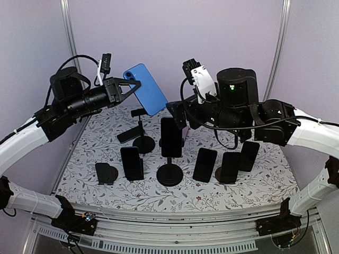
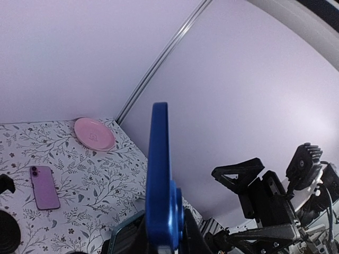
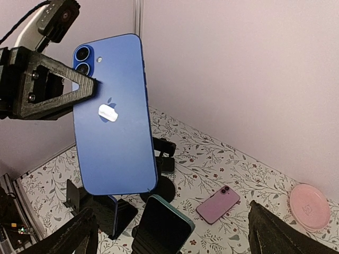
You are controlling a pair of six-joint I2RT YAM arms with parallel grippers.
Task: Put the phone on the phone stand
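Note:
A blue phone hangs in the air at the upper left of the top view, with my left gripper shut on its camera end; the left wrist view shows it edge-on. My right gripper is just to the phone's right, open and empty, its two fingers at the lower corners of the right wrist view. Below the two grippers, a tall black phone stand on a round base is at the table's centre. More black stands stand along the front.
Another stand is at the back left. A pink phone lies flat at the back, with a pink plate to its right. White walls enclose the table.

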